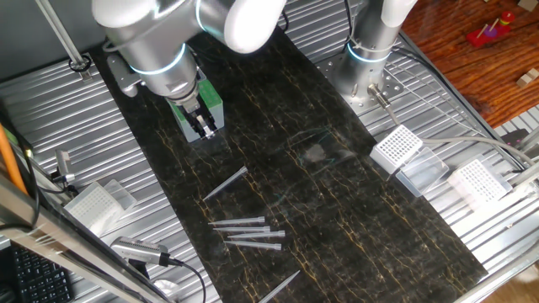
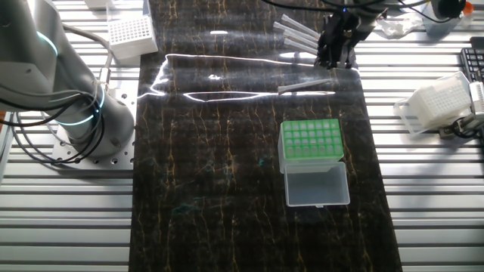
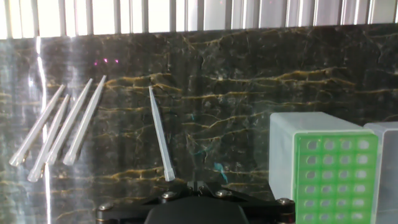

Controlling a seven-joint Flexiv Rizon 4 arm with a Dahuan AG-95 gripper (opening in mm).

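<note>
My gripper [image 1: 205, 132] appears shut, with nothing visible between its fingers. In exterior view 1 it overlaps the front of the green-topped rack box [image 1: 216, 113]; in exterior view 2 the gripper [image 2: 333, 54] appears apart from the box, beyond a single pipette tip [image 2: 304, 86]. The wrist view has that clear tip [image 3: 160, 137] lying just ahead of the gripper. Several more tips [image 3: 76, 124] lie in a loose group to the left. At right stands the box's green rack [image 3: 336, 177] with rows of holes, its clear lid [image 2: 318, 185] open beside it.
Another tip [image 1: 280, 287] lies near the dark mat's front edge. White racks [image 1: 397, 147] stand at the right, another white rack [image 1: 94, 209] at the left. My own arm's column [image 1: 370, 59] rises at the back right. The mat's middle is mostly clear.
</note>
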